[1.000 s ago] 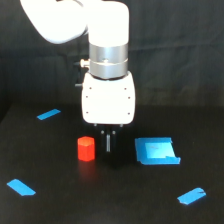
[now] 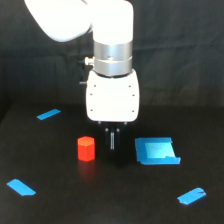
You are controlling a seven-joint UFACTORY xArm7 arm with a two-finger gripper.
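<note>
A small red block rests on the dark table, left of the gripper in the camera view. To the right lies a blue open tray or box with a lighter, shiny inside. Between the two hangs my gripper, pointing down from the white hand. Its fingers are thin and dark, close together against a dark background, so how wide they stand is unclear. I see nothing held in them. Block and gripper are apart.
Blue tape strips mark the table: one at back left, one at front left and one at front right. The dark table in front is clear. A dark curtain hangs behind.
My hand has shifted slightly to the right and a touch upward in the view. The red block and the blue tray have not moved.
</note>
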